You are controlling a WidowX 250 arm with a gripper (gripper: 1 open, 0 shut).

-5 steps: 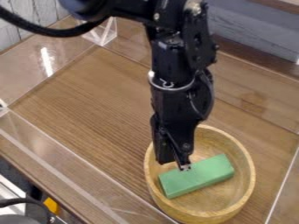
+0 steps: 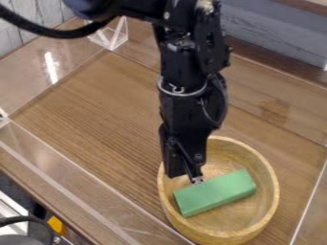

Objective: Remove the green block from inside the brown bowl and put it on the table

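Note:
The green block (image 2: 215, 193) lies tilted across the inside of the round brown bowl (image 2: 262, 212), at the lower right of the view. My black gripper (image 2: 185, 173) points down over the back left part of the bowl, with its tips close to the block's upper left end. Whether the tips touch the block or the bowl I cannot tell. The fingers (image 2: 194, 172) appear near each other, and the gap between them is hard to make out. No object shows held in them.
Bare wooden table (image 2: 96, 120) spreads out to the left of the bowl. Clear low walls edge the table, and a whitish wire-like stand (image 2: 113, 34) is at the back left. Dark cables and a yellow item (image 2: 55, 224) sit beyond the near left edge.
My gripper has shifted slightly to the left over the bowl. The green block and the bowl have not moved.

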